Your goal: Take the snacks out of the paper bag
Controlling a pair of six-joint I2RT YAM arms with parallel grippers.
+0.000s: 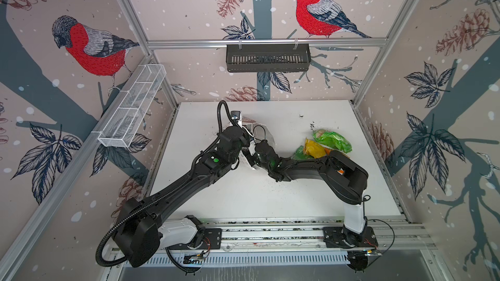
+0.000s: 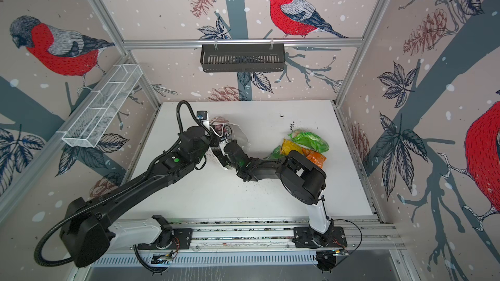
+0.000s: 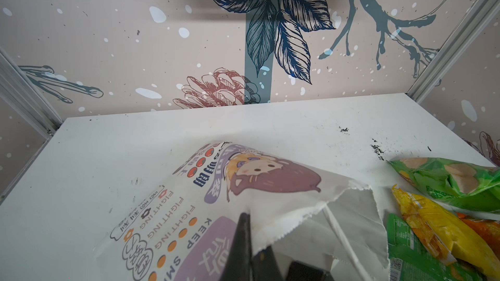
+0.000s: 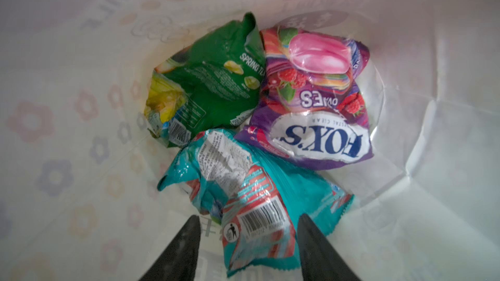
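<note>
The printed paper bag [image 3: 198, 213] lies on the white table, my left gripper shut on its rim at the opening. My right gripper is inside the bag, fingers parted either side of a teal snack packet [image 4: 255, 213] with nothing seen gripped. Behind that packet lie a green packet [image 4: 203, 88] and a purple FOX'S packet [image 4: 312, 114]. In both top views the arms hide much of the bag.
Green [image 1: 331, 139], yellow [image 1: 314, 148] and orange [image 2: 314, 157] packets lie at the table's right, with another green one partly hidden. A black basket [image 1: 268, 58] and a white wire rack [image 1: 130, 106] hang on the walls.
</note>
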